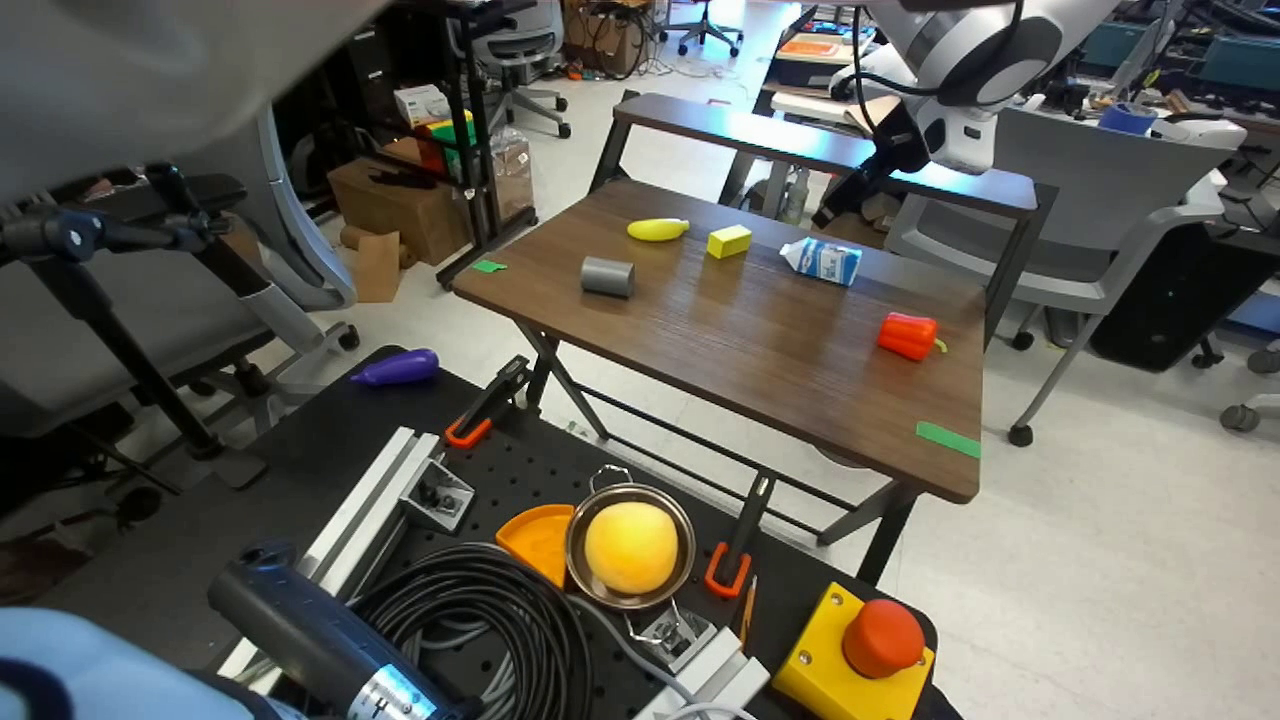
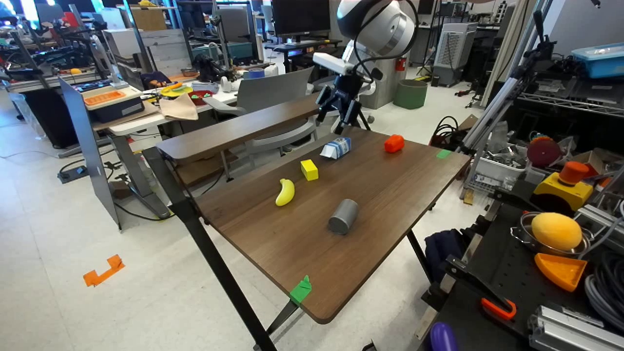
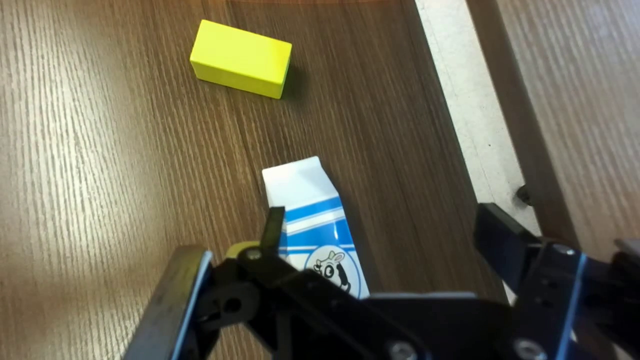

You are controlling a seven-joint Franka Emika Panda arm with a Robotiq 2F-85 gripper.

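Note:
Above the back edge of the brown table (image 1: 768,324), my gripper (image 2: 331,122) is open, its two fingers (image 3: 274,225) spread wide. A blue and white milk carton (image 3: 315,210) with a cow picture lies on its side below, apart from the gripper. The hand's dark parts cover the carton's near end in the wrist view. Beside the carton sits a yellow block (image 1: 728,241), and further left a yellow banana (image 1: 657,229). A grey cylinder (image 2: 343,216) lies on its side nearer the front. Toward the table's right end in exterior view 1 is a red pepper (image 1: 908,336).
A raised shelf (image 1: 744,130) runs along the table's back, close to the gripper. Green tape (image 1: 948,438) marks a table corner. The middle of the tabletop is clear. On a separate black bench stand a metal pan (image 1: 576,546) with a yellow ball and a red stop button (image 1: 882,638).

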